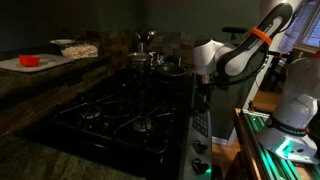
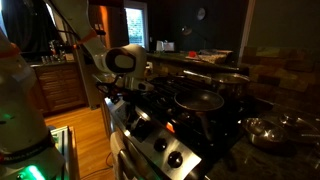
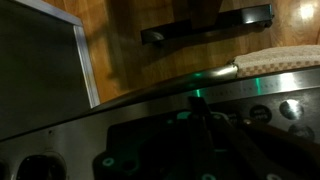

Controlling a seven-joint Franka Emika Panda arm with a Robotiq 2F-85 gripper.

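My gripper (image 1: 203,92) hangs by the front edge of the black stove (image 1: 125,115), close to its control panel. It is shut, and nothing shows between its fingers. In the wrist view the dark fingers (image 3: 198,108) lie over the steel front edge (image 3: 150,104), lit by small green glints. Black knobs (image 2: 160,144) line the stove's front in the second exterior view. A dark frying pan (image 2: 200,100) rests on the cooktop, beyond the gripper. Whether the fingertips touch the stove front cannot be made out.
A metal pot (image 2: 265,131) stands on the counter. On the raised ledge behind the stove, a red item (image 1: 29,60) sits on a white tray (image 1: 45,64). Wooden floor (image 3: 150,50) lies open in front of the stove. The near burners are bare.
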